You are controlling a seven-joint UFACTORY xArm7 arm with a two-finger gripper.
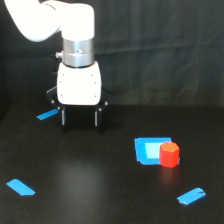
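Observation:
A small red block (169, 156) sits on the dark table at the right. Just behind it and to its left lies a blue square (142, 145) with a white centre, its corner partly covered by the block in this view. My white gripper (81, 118) hangs at the left, well apart from both. Its two dark fingers stand wide apart and point down, with nothing visible between them.
Strips of blue tape lie flat at the front left (20, 187), front right (192, 196) and back left (48, 114). Dark curtains close off the back. The middle of the table is clear.

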